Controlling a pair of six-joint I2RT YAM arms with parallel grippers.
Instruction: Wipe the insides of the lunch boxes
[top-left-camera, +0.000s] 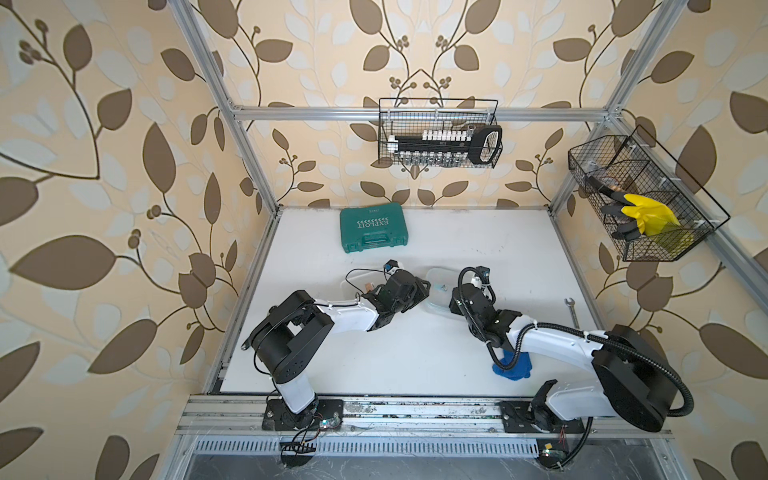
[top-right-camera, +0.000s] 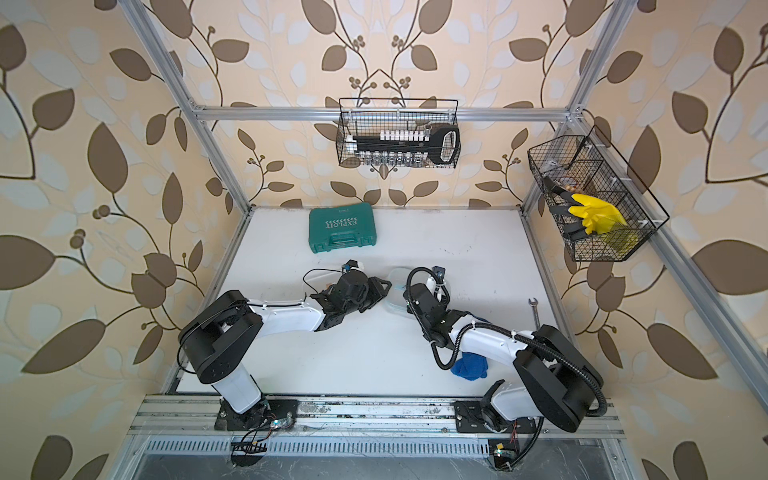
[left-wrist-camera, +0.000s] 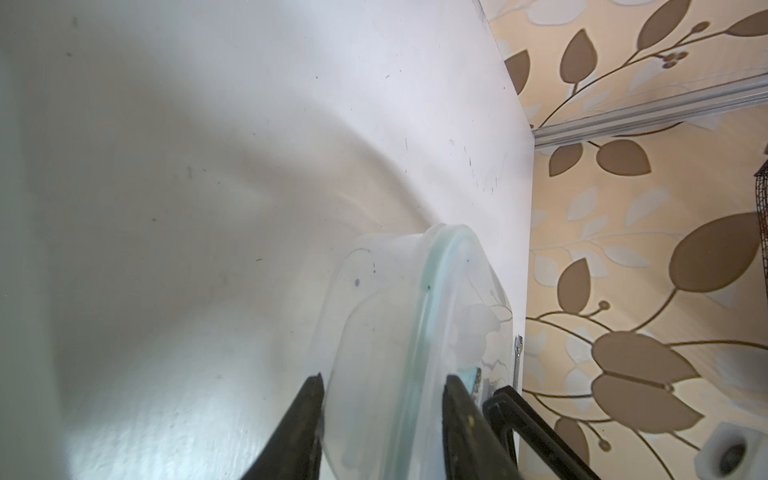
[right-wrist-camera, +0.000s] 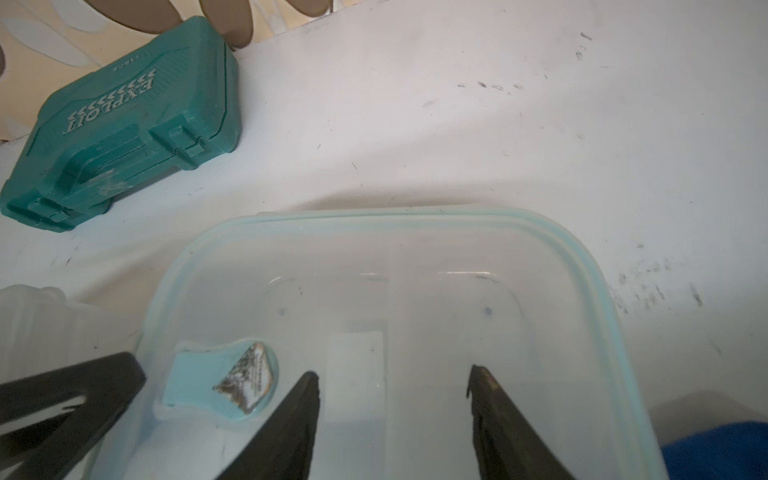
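A clear lunch box with a pale teal rim sits mid-table. My left gripper is at its left side, part open, with the box's translucent wall between and behind its fingers; whether it grips cannot be told. My right gripper hangs over the same box, fingers apart, with nothing visible between them. A second clear container is partly visible to the left, largely hidden by my left arm in the top views. A blue cloth lies at the front right.
A green case lies at the back left, a wrench at the right edge. Wire baskets hang above. The back right of the table is clear.
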